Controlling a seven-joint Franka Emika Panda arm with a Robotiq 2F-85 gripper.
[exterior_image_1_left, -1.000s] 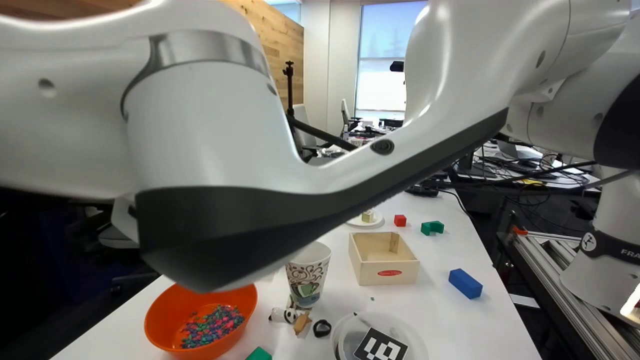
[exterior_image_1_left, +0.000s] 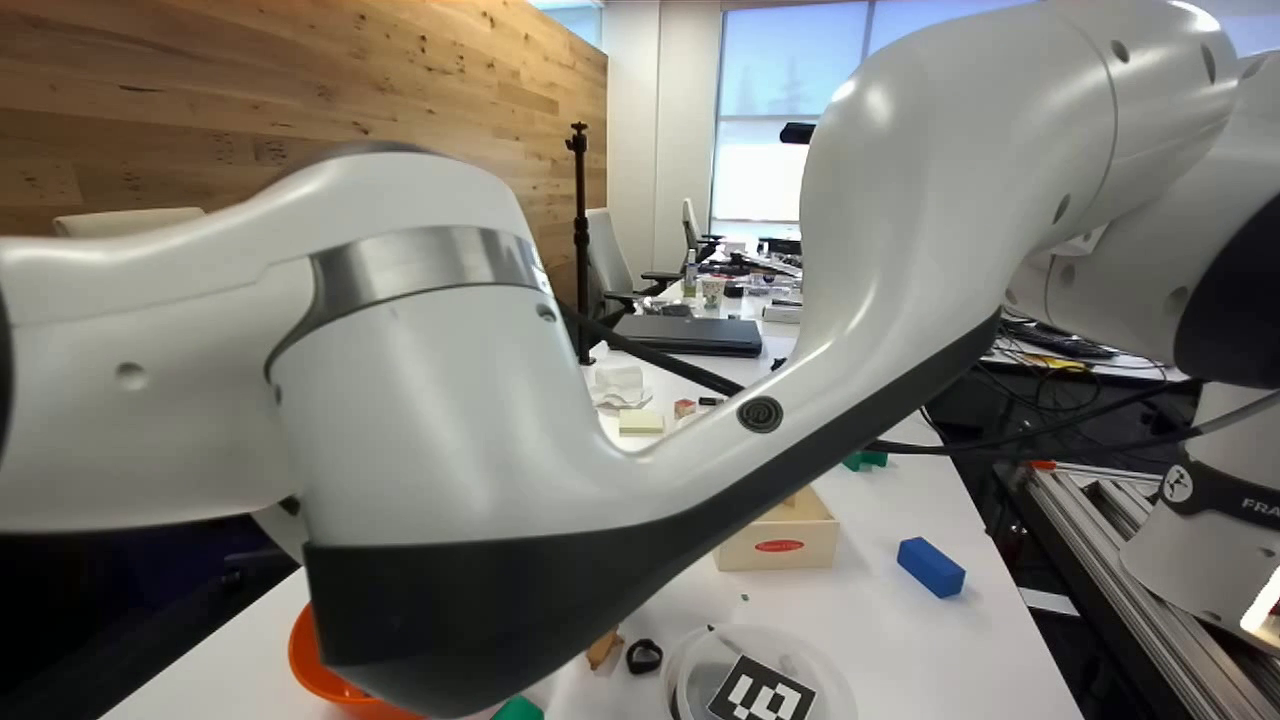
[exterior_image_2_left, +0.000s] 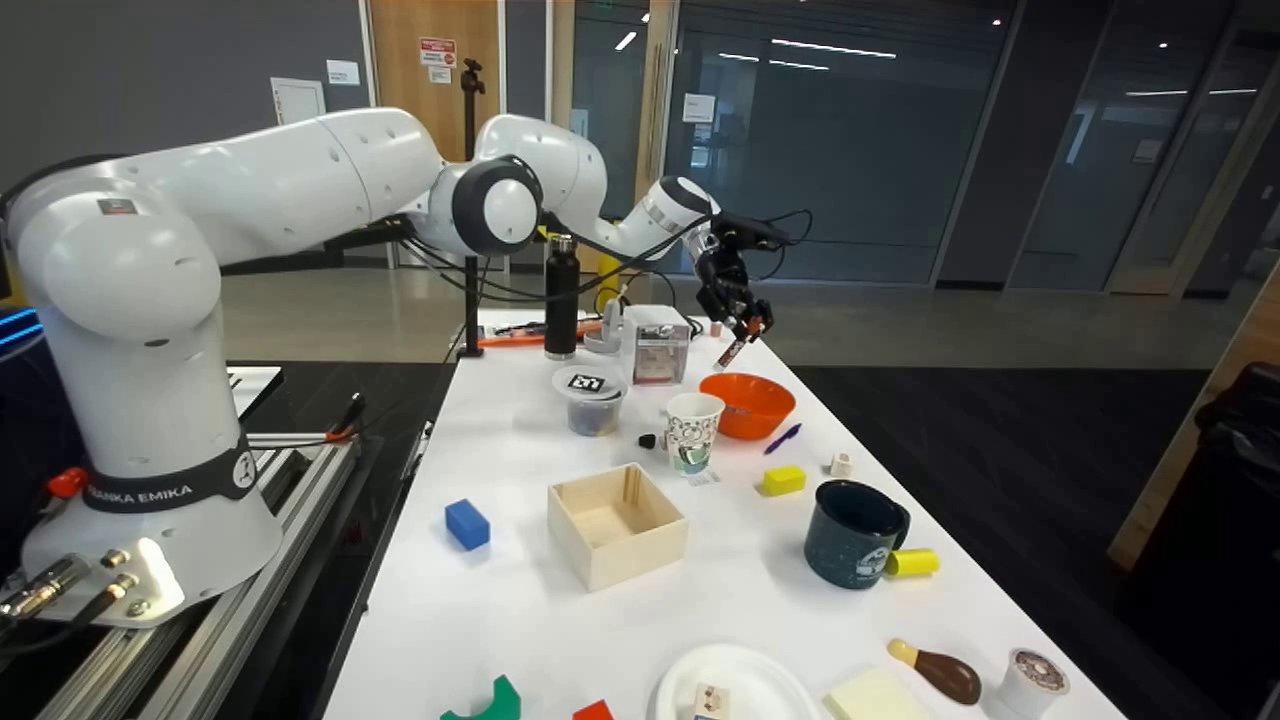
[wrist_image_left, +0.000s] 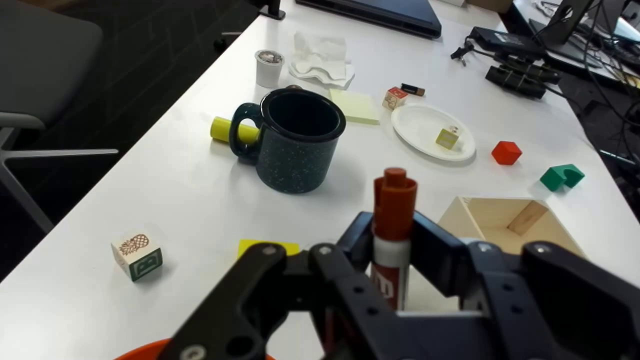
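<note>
A brownish-red marker with a white band (wrist_image_left: 394, 207) stands upright between the fingers in the wrist view. My gripper is shut on it. In exterior view 2 the gripper (exterior_image_2_left: 746, 326) is at the far end of the table, above and behind the orange bowl (exterior_image_2_left: 753, 408), with the marker (exterior_image_2_left: 729, 353) pointing down at a slant. Exterior view 1 shows only the arm, which hides the gripper and much of the orange bowl (exterior_image_1_left: 314, 666).
A patterned paper cup (exterior_image_2_left: 692, 434), lidded tub (exterior_image_2_left: 593, 408) and clear-fronted box (exterior_image_2_left: 657, 346) stand near the bowl. Farther along are a dark mug (exterior_image_2_left: 849, 540), an open wooden box (exterior_image_2_left: 582, 546) and a blue block (exterior_image_2_left: 468, 524). White table shows between them.
In exterior view 1 the arm's near part has come down, now covering the paper cup and most of the orange bowl, both visible before.
</note>
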